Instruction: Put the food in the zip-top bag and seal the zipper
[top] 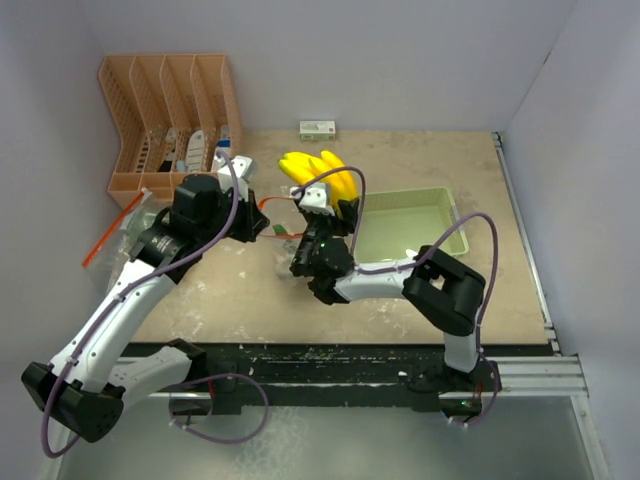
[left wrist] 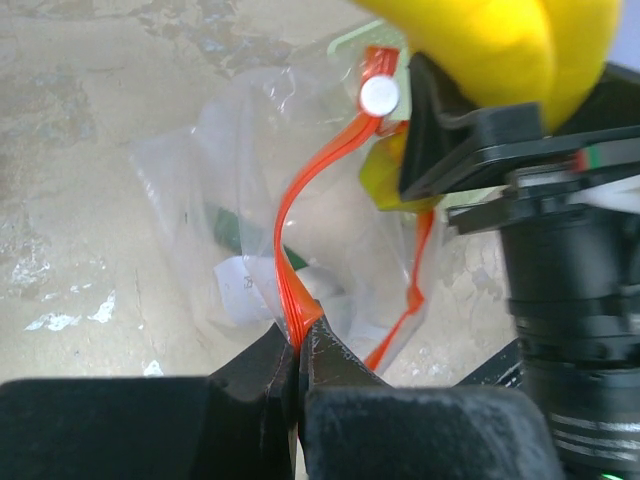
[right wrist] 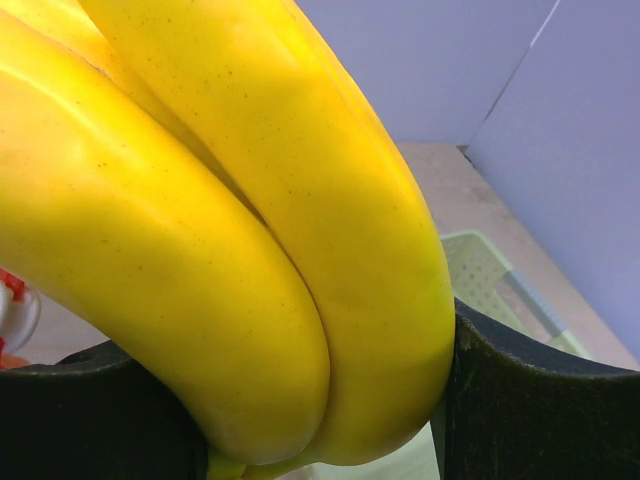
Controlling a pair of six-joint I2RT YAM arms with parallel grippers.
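A bunch of yellow bananas (right wrist: 280,230) fills the right wrist view, with my right gripper (top: 343,210) shut on it. Most of the bunch stands up above the gripper in the top view. A clear zip top bag (left wrist: 225,150) with an orange-red zipper edge (left wrist: 290,215) hangs from my left gripper, whose shut fingers pinch that edge. The bag's mouth gapes, and a yellow banana end (left wrist: 383,175) shows at its far side, beside the white slider (left wrist: 379,96). Something white and green (left wrist: 240,285) shows through the bag's film.
A pale green basket (top: 405,197) stands to the right. At the back left is a peach rack (top: 115,95) with several slots, another red-edged bag (top: 110,240) in front of it. A small box (top: 317,130) lies at the back. The table's front is clear.
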